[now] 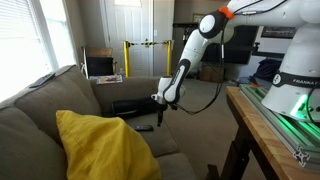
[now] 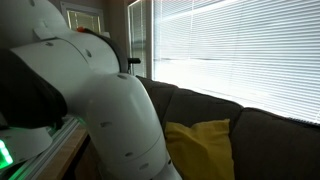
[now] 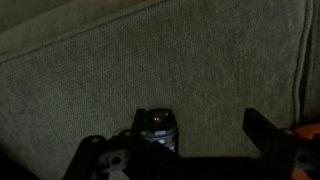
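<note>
A dark remote-like object (image 3: 160, 126) lies on the grey couch seat (image 3: 210, 75) in the wrist view, close by the left finger; its lower part is hidden by the gripper. My gripper is open, its two dark fingers wide apart with the dark object between them, next to the left one. In exterior view 1 the gripper (image 1: 160, 112) hangs low over the seat, and a small dark object (image 1: 143, 127) lies just to its left. Exterior view 2 shows the arm but not the fingers.
A yellow cloth or pillow (image 1: 100, 145) covers the near part of the couch, also seen in exterior view 2 as a yellow shape (image 2: 200, 150). The couch backrest (image 1: 30, 120) runs along the left. A wooden table edge (image 1: 265, 135) stands at the right.
</note>
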